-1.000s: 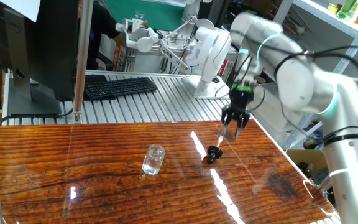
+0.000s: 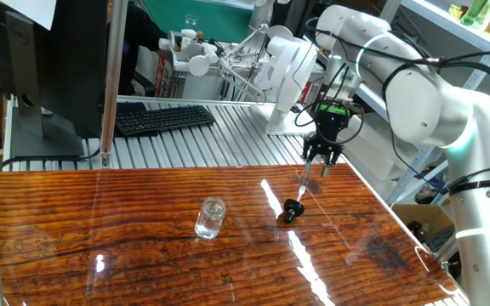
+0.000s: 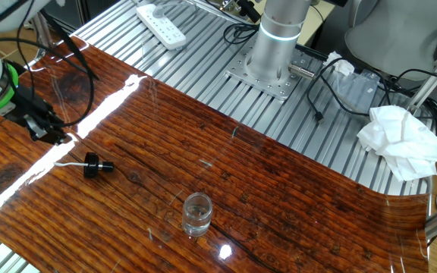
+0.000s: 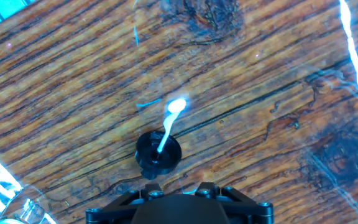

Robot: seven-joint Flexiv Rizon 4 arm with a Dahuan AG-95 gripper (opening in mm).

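A black dropper cap (image 2: 293, 210) with a thin pale stem lies on its side on the glossy wooden table; in the second exterior view the cap (image 3: 92, 165) has its stem pointing left. To its side stands a clear glass jar (image 2: 210, 218), upright and topless, with clear liquid inside. My gripper (image 2: 316, 174) hangs above the table beyond the stem's tip, its fingers apart and nothing seen between them. From the wrist, the cap (image 4: 158, 152) lies just ahead of the gripper, not touched. Part of the jar (image 4: 27, 208) shows at the lower left.
A keyboard (image 2: 164, 120) and a monitor (image 2: 54, 76) stand on the ribbed metal surface behind the table. White crumpled paper (image 3: 400, 142) and a power strip (image 3: 161, 27) lie beyond the table edge. Most of the wooden surface (image 3: 294, 189) is bare.
The arm was blurred in motion a second ago and is sharp now; the gripper has shifted only slightly. Cap and jar have stayed put.
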